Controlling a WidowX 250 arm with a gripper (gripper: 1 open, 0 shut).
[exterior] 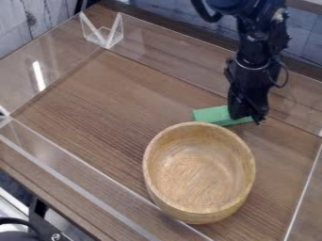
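Note:
A flat green object (217, 116) lies on the wooden table just behind a large round wooden bowl (199, 171). My black gripper (248, 108) is low over the right end of the green object, partly hiding it. Its fingers look close together; whether anything is between them is hard to make out.
A small clear plastic V-shaped piece (104, 30) stands at the back left. The front left of the table (94, 113) is bare. The bowl takes up the front middle.

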